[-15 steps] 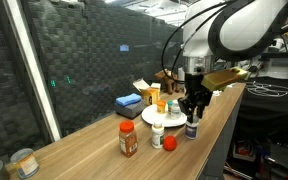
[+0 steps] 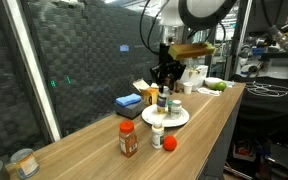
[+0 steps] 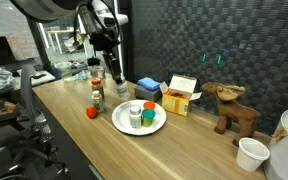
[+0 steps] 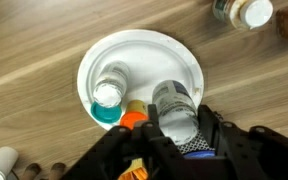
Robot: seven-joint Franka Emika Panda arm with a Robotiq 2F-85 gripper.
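Note:
A grey-sided bottle with a pale top [image 4: 178, 122] is between the fingers of my gripper [image 2: 163, 86], which is shut on it. The bottle is held upright over the round white plate [image 3: 118, 118]; whether its base touches the plate I cannot tell. On the plate beside it are a white-topped bottle [image 4: 110, 88], a teal round piece [image 4: 106, 110] and an orange piece [image 4: 135, 112], the last partly hidden.
Near the plate stand a red-lidded jar [image 2: 129, 138], a white-capped bottle [image 2: 157, 134] and a red ball [image 2: 170, 143]. Behind are a blue block [image 3: 148, 84] and an open yellow box [image 3: 181, 94]. A brown moose toy [image 3: 234, 110] and white cup [image 3: 252, 153] stand farther along.
My gripper and the grey bottle have moved from the table's near edge, beside the red ball, back and left to over the plate. The other objects appear unmoved.

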